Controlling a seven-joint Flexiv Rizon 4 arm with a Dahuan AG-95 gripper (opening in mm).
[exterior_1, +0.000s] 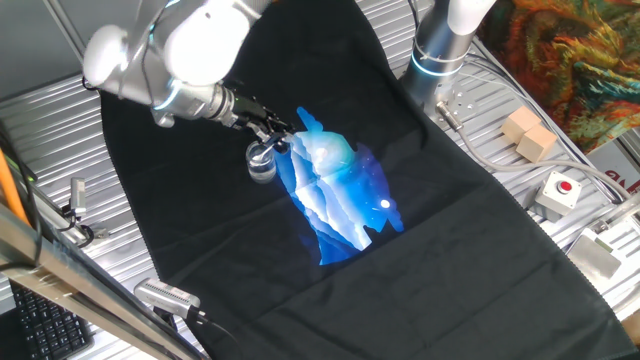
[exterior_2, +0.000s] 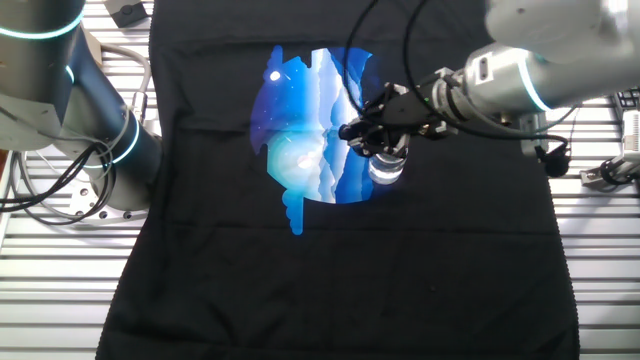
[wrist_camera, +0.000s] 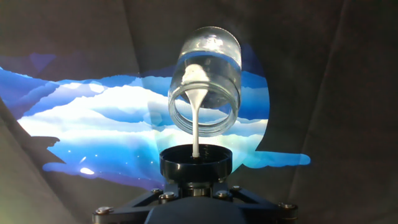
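A clear glass jar (wrist_camera: 208, 81) stands on the black cloth beside the bright printed patch; in the first exterior view the jar (exterior_1: 261, 163) is just left of my gripper (exterior_1: 277, 141). In the wrist view a white spoon (wrist_camera: 196, 124) runs from a round black piece (wrist_camera: 196, 163) at my gripper toward the jar, its bowl seen at the jar's mouth or inside. My gripper appears shut on the spoon's black end; its fingertips are hidden there. In the second exterior view the gripper (exterior_2: 380, 130) is over the jar (exterior_2: 385, 168), partly covering it.
A blue and white landscape image (exterior_1: 340, 185) lies on the black cloth (exterior_1: 420, 270). My arm's base (exterior_1: 436, 60), wooden blocks (exterior_1: 528, 135) and a red-button box (exterior_1: 556, 195) stand off the cloth at right. Much of the cloth is bare.
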